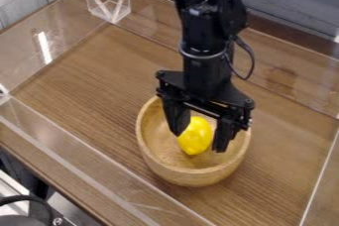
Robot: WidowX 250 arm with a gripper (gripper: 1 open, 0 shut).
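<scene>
My black gripper (201, 115) hangs in the middle of the view, its fingers spread open low over a tan round bowl (189, 175). A yellow oval object (195, 139) lies in the bowl between and below the fingers. Whether the fingers touch it is hard to tell.
The wooden table (86, 106) is mostly clear to the left and right of the bowl. A clear plastic object (109, 2) stands at the back left. Dark cables lie at the lower left corner.
</scene>
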